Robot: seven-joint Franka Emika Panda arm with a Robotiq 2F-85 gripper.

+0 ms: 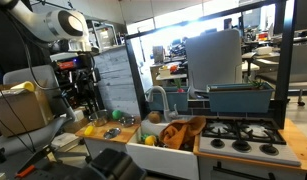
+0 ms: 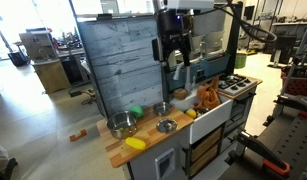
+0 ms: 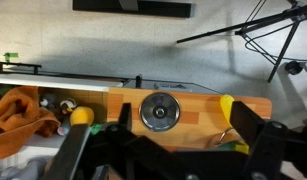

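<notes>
My gripper is open above the wooden counter, with nothing held between its fingers. A round metal lid with a dark knob lies below it in the wrist view. A yellow object sits toward the right end of the counter, partly covered by the gripper. In exterior view 2 the gripper hangs well above the counter. A metal pot, a yellow item, a green item and a smaller pot stand there around the lid.
The white sink holds an orange cloth and a yellow ball. A faucet rises behind it. To the right is a stove. A grey panel wall borders the counter's back.
</notes>
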